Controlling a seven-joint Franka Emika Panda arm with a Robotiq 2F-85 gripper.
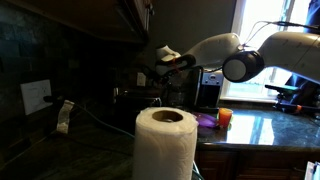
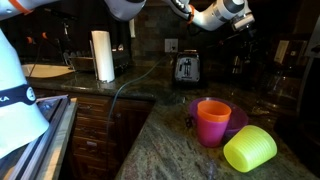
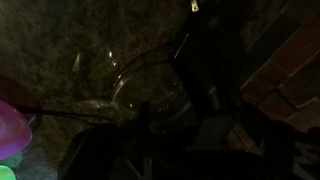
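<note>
High over the back of the counter, the arm reaches down with its dark gripper, which is hard to make out against the dark wall. In the wrist view the gripper is a black outline at the bottom middle, too dark to tell how its fingers stand. Beneath it a clear, glassy round object shows faint highlights on the stone counter. At the left edge of that view is part of a purple bowl. Whether anything lies between the fingers is hidden in shadow.
An orange-pink cup stands by the purple bowl; a yellow-green cup lies tilted in front. A toaster sits against the wall. A paper towel roll stands upright.
</note>
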